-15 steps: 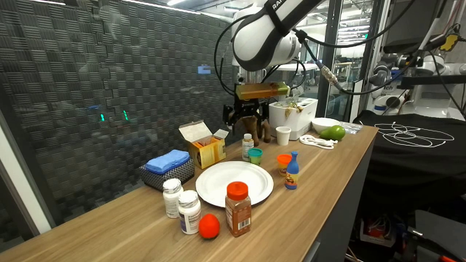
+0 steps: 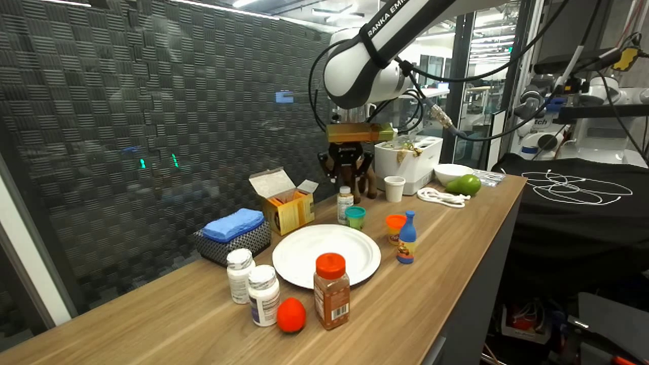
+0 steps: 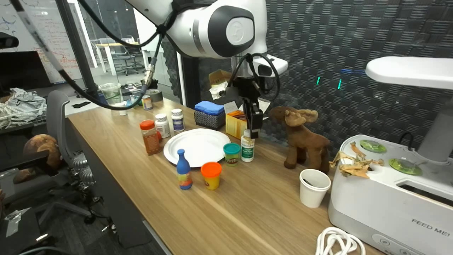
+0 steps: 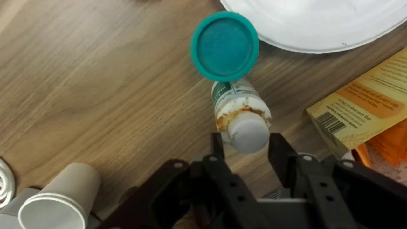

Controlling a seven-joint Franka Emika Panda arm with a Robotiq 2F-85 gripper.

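A small white bottle with a white cap (image 4: 250,133) and green label stands upright on the table, brown stains round its neck. My gripper is over it, its fingers apart and narrowed from full width, one on each side of the cap in the wrist view. A gap shows at the left finger; at the right I cannot tell whether it touches. In exterior view 1 the fingertips hang just above the bottle (image 2: 345,209). Beside the bottle stands a teal-lidded tub (image 3: 231,154), close to the white plate (image 3: 196,148).
An open yellow box (image 2: 293,213) and a brown plush moose (image 3: 308,142) flank the bottle. A paper cup (image 3: 314,189), blue toy bottle (image 3: 183,172) and orange-lidded tub (image 3: 211,176) stand nearby. The table's front strip (image 3: 238,216) is clear.
My gripper has come down toward the bottle's cap, and its fingers have drawn closer together. The objects on the table have stayed where they were.
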